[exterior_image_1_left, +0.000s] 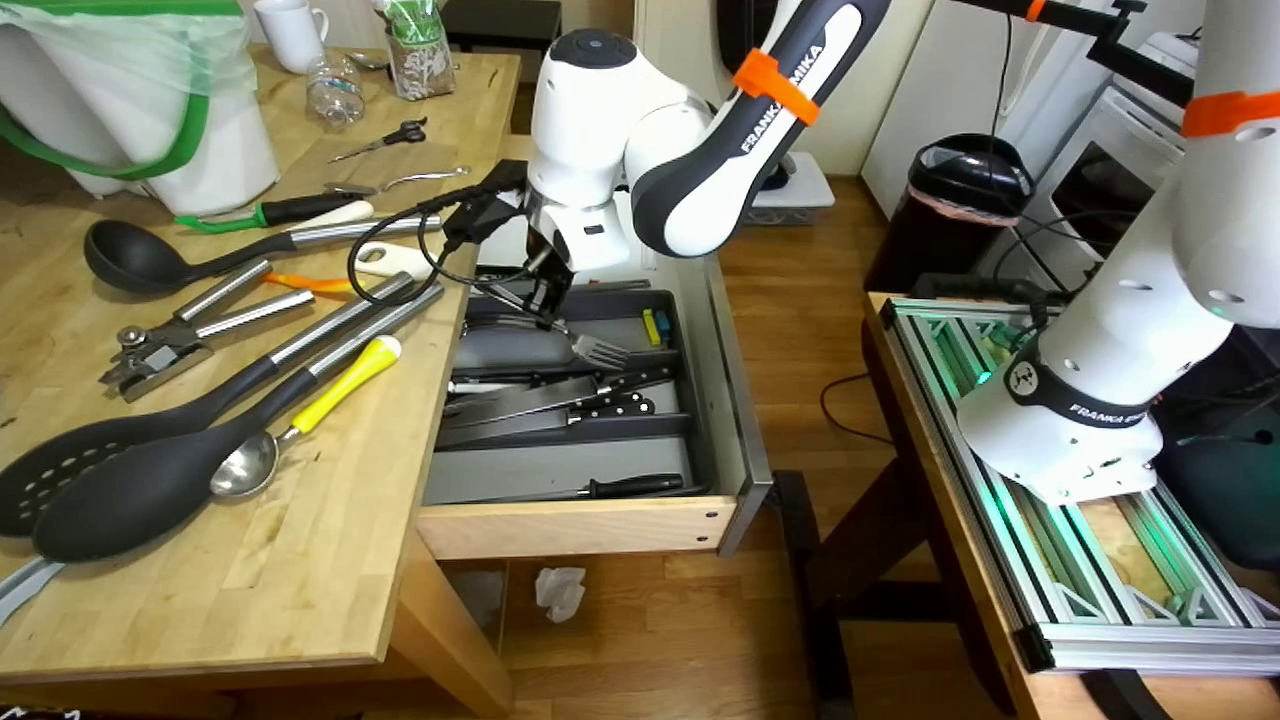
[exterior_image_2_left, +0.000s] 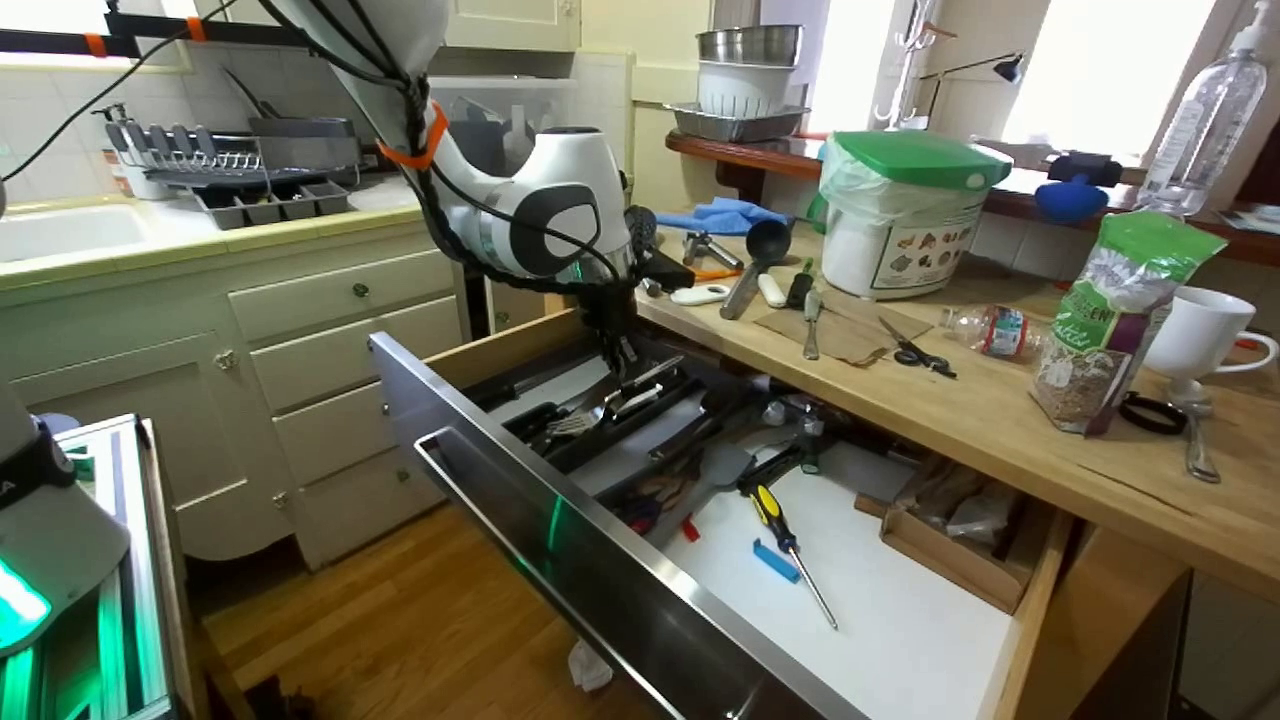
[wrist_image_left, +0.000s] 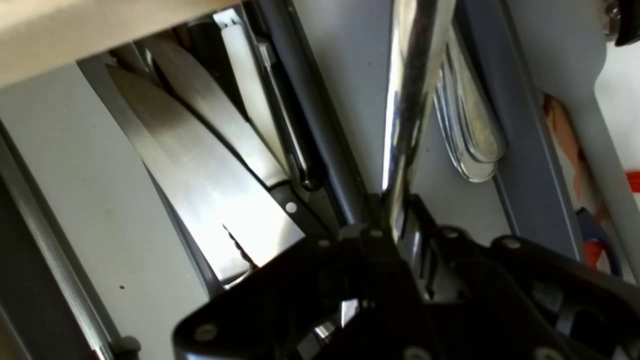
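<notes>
My gripper (exterior_image_1_left: 549, 312) is inside the open drawer, shut on a metal fork (exterior_image_1_left: 599, 352). In exterior view 2 the fork's tines (exterior_image_2_left: 576, 420) point toward the drawer front, and my gripper (exterior_image_2_left: 621, 365) hangs over the cutlery tray. The wrist view shows the shiny fork handle (wrist_image_left: 414, 96) rising between the dark fingers, above a grey compartment. Whether the fork touches anything under it is hard to tell. Knives with broad blades (wrist_image_left: 204, 180) lie in the neighbouring compartment. Some flatware handles (wrist_image_left: 474, 129) lie beside the fork, close to a tray divider.
Countertop edge (exterior_image_1_left: 414, 480) overhangs the drawer's back. On the counter lie a ladle (exterior_image_1_left: 138, 258), large black spoons and a yellow-handled scoop (exterior_image_1_left: 348, 382). A screwdriver (exterior_image_2_left: 774, 516) lies in the drawer's white section, which has free room. The drawer front (exterior_image_2_left: 540, 504) stands pulled out.
</notes>
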